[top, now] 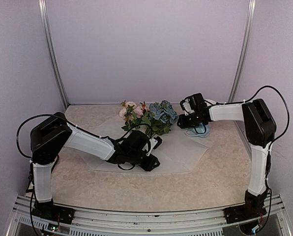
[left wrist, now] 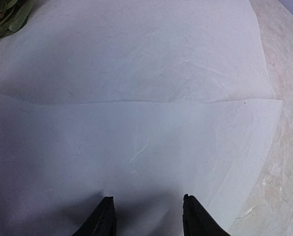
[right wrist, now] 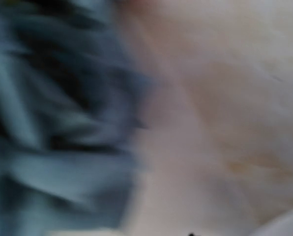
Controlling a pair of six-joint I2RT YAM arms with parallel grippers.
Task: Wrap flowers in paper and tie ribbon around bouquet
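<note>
On the white wrapping paper (top: 181,152) lies the bouquet, with pink flowers (top: 130,105), blue flowers (top: 164,113) and green leaves (top: 149,123). My left gripper (top: 156,153) is over the paper's front part; in the left wrist view its fingertips stand apart above the folded paper (left wrist: 151,142), nothing between them. Leaves (left wrist: 9,17) show at that view's top left corner. My right gripper (top: 182,113) is just right of the blue flowers in the top view. A blurred blue flower (right wrist: 68,162) fills the right wrist view's left side; the right fingers are mostly out of that frame.
A light blue mug lies beneath my right gripper, partly hidden. Behind that arm, a white bowl (top: 210,102) barely shows. The tabletop (top: 151,194) in front is clear.
</note>
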